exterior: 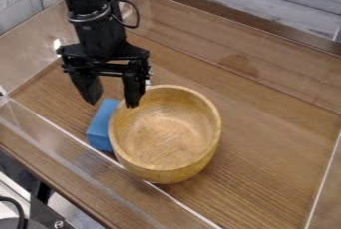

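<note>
My black gripper (110, 84) is open above the left rim of a wooden bowl (167, 133), its fingers pointing down with nothing seen held between them. A blue block (100, 128) lies on the wooden surface just left of the bowl, partly behind its rim. A small pale object behind the gripper is mostly hidden.
The bare wooden surface (266, 114) is clear to the right and behind the bowl. Raised edges border it at the back and left, and a light rail runs along the near left edge, with a dark cable beyond it.
</note>
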